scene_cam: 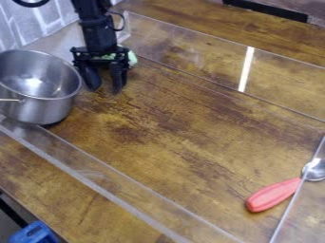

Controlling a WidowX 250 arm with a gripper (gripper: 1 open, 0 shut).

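My black gripper [105, 66] hangs low at the upper left, just right of and behind a large steel pot [36, 85]. A small light green object [128, 58] lies partly hidden behind the gripper. Whether the gripper is open or shut, or holds anything, I cannot tell from this view.
A red-handled spoon [276, 195] lies at the lower right of the wooden table [178, 133]. A blue object [38, 234] shows at the bottom left corner. The middle and right of the table are largely clear.
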